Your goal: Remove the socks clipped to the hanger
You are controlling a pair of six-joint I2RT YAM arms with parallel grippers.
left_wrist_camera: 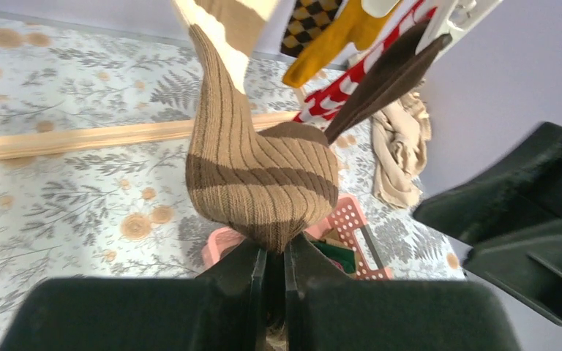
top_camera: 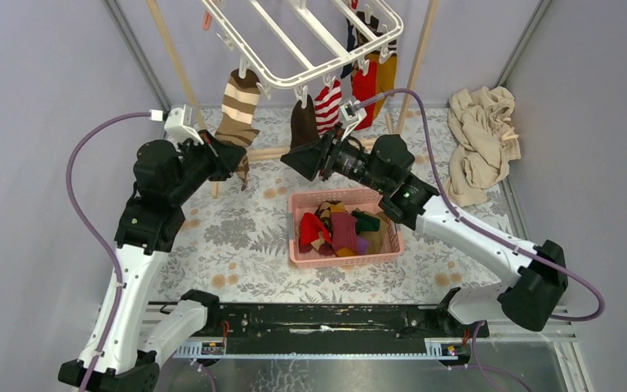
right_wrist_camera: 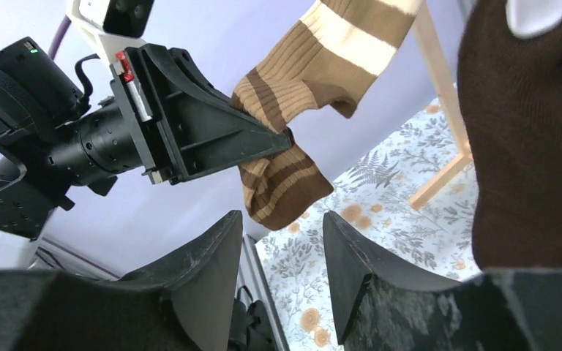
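Note:
A brown-and-beige striped sock (top_camera: 237, 106) hangs from a clip on the white hanger (top_camera: 294, 82). My left gripper is shut on this sock's lower part, which bunches above the fingers. My right gripper stands part open, nothing between its fingers, apart from the striped sock. Close to it hangs a dark brown sock (right_wrist_camera: 527, 139), at the right of the right wrist view. A red-and-white striped sock (top_camera: 327, 106), a red sock (top_camera: 364, 90) and a mustard sock (top_camera: 386, 73) hang further right.
On the patterned table, a pink basket (top_camera: 347, 261) holds several socks below the right gripper. A beige cloth (top_camera: 480, 147) lies at the right. Wooden legs of the stand (top_camera: 416, 65) flank the hanger.

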